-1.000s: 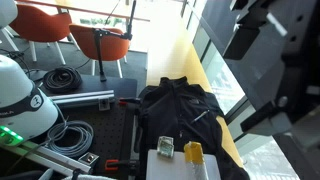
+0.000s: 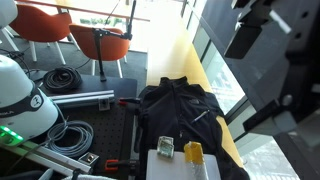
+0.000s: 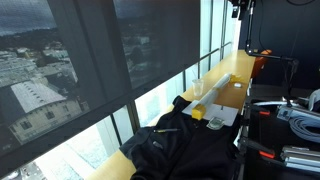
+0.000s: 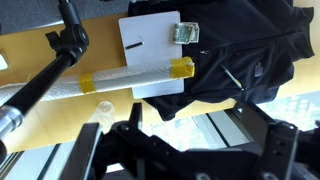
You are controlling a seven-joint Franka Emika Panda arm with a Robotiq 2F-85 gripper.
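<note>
In the wrist view my gripper hangs high above the table, its dark fingers standing apart with nothing between them. A black jacket (image 4: 240, 50) is spread out below. Beside it, a white sheet or board (image 4: 152, 28) lies under a whitish roll (image 4: 130, 77) with yellow bands at its end. On the sheet's edge by the jacket sits a small, pale green, note-like item (image 4: 186, 33). A thin pen-like object (image 4: 233, 79) rests on the jacket. Exterior view 1 shows the jacket (image 2: 183, 105) and the small item (image 2: 165, 147); the arm fills its upper right.
A clear cup-like object (image 4: 104, 112) stands near the window side of the table. Exterior view 2 shows windows along one side and the wooden tabletop (image 3: 232, 92) stretching away. A cable coil (image 2: 68, 138) and red chairs (image 2: 100, 42) are off to the left.
</note>
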